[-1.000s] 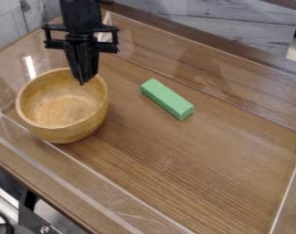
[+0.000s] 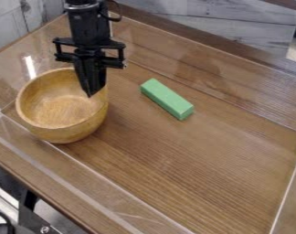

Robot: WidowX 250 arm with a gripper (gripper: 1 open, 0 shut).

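A black gripper [image 2: 89, 62] hangs over the back edge of a tan oval bowl [image 2: 63, 119] at the left of the table, shut, with nothing seen between its fingers. The bowl looks empty. To the right of the bowl lies a green rectangular block [image 2: 166, 99], apart from both bowl and gripper.
The wooden table [image 2: 199, 174] is clear across the front and right. Its left edge runs beside the bowl, with dark space and cables beyond at the lower left.
The arm has shifted slightly over the last second at the bowl's back edge. The bowl and green block have not visibly moved.
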